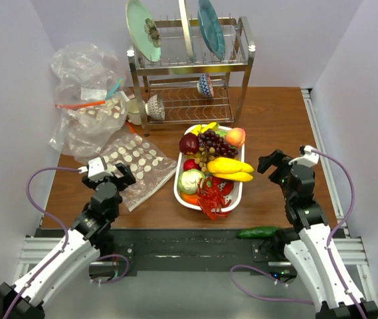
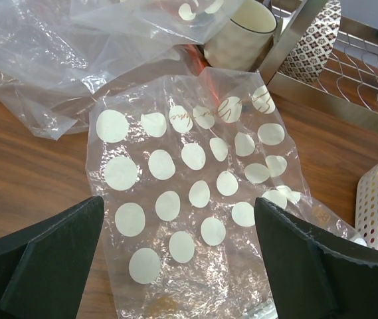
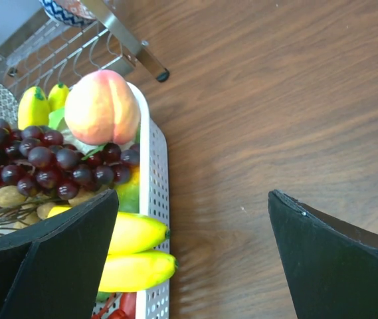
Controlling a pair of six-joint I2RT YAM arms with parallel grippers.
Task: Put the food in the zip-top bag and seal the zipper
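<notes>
A polka-dot zip top bag (image 1: 135,173) (image 2: 182,186) lies flat on the table, in front of a pile of other clear bags (image 1: 82,80). Right of it, a white perforated basket (image 1: 179,183) (image 3: 154,159) holds toy food: grapes (image 3: 41,157), bananas (image 3: 135,269), a peach (image 3: 102,106), a cauliflower (image 1: 190,181) and a red lobster (image 1: 212,203). My left gripper (image 1: 115,169) is open above the dotted bag. My right gripper (image 1: 275,159) stands open just right of the basket, with nothing between its fingers.
A metal dish rack (image 1: 189,68) with plates and cups stands at the back. A cucumber (image 1: 258,232) lies at the front edge near the right arm. Bare wood shows right of the basket (image 3: 295,119).
</notes>
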